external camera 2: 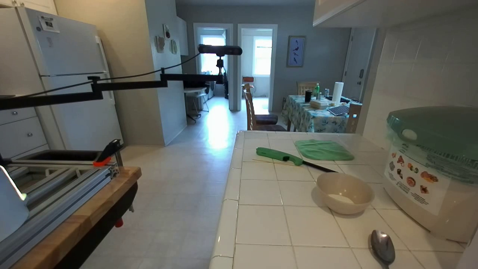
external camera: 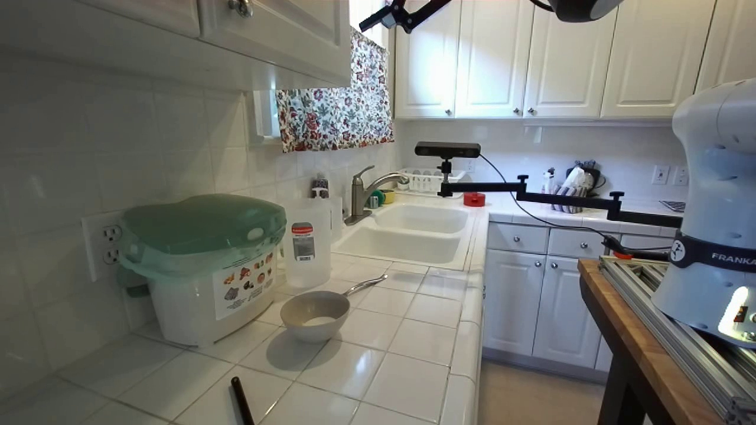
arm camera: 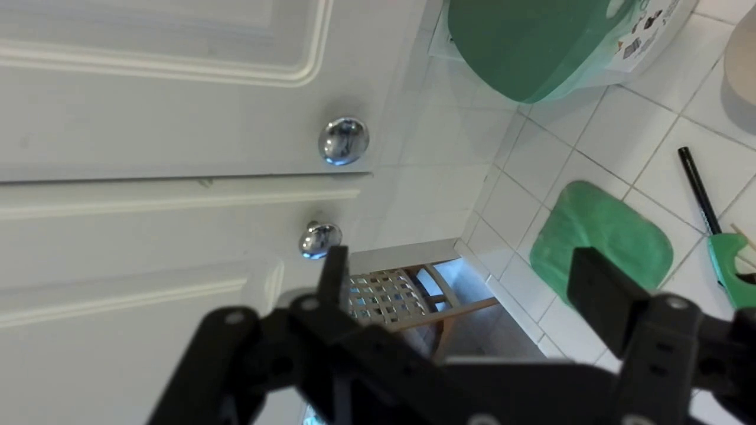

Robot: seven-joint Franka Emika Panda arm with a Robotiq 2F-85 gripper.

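In the wrist view my gripper stands open, its black fingers wide apart and nothing between them. It is up near the white upper cabinets, with two round knobs (arm camera: pixel 344 141) close by on the left. Part of it shows at the top of exterior view 1, high above the counter. Below lie a green cloth (external camera 2: pixel 324 150) and a green-handled tool (external camera 2: pixel 278 155) with a black shaft. A beige bowl (external camera: pixel 315 315) sits on the tiles, and a metal spoon (external camera 2: pixel 382 247) lies beside it.
A white bin (external camera: pixel 188 304) with a green lid (external camera: pixel 205 223) stands against the wall. Near it are a clear jug (external camera: pixel 308 248), the sink (external camera: pixel 418 244) and faucet (external camera: pixel 359 195). Bare tile lies along the counter's front edge. A camera arm (external camera: pixel 489 188) extends over the gap.
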